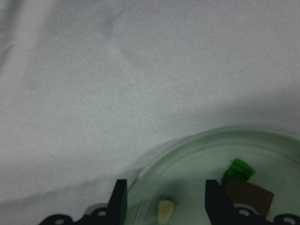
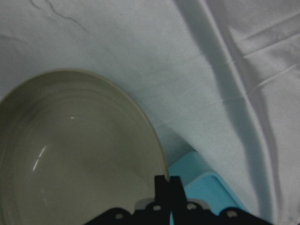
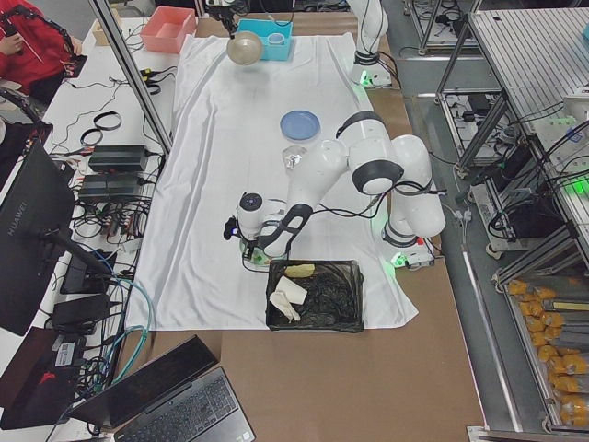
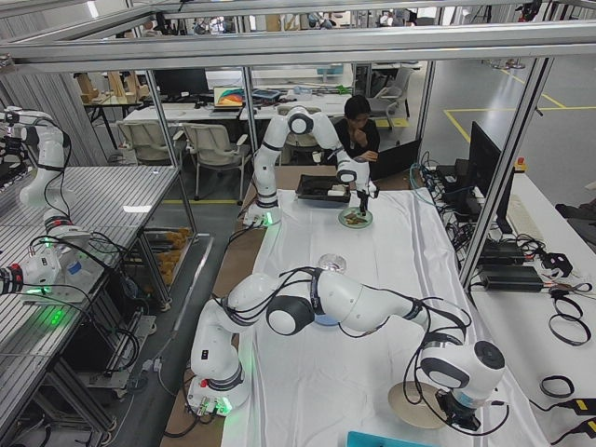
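A green plate (image 1: 197,159) holds a brown square piece (image 1: 248,194), a green piece (image 1: 239,169) and a pale piece (image 1: 165,211). My left gripper is open low over it, fingertips apart. In the right wrist view my right gripper is shut on the rim of a beige plate (image 2: 79,136), which is raised near a blue bin (image 2: 215,192) at the far end of the cloth in the camera left view.
A black bin (image 3: 331,299) with cloths and a sponge stands beside the green plate. A blue plate (image 3: 300,122) and a clear dish (image 3: 293,157) lie mid-cloth; the white cloth (image 3: 212,175) is clear on one side.
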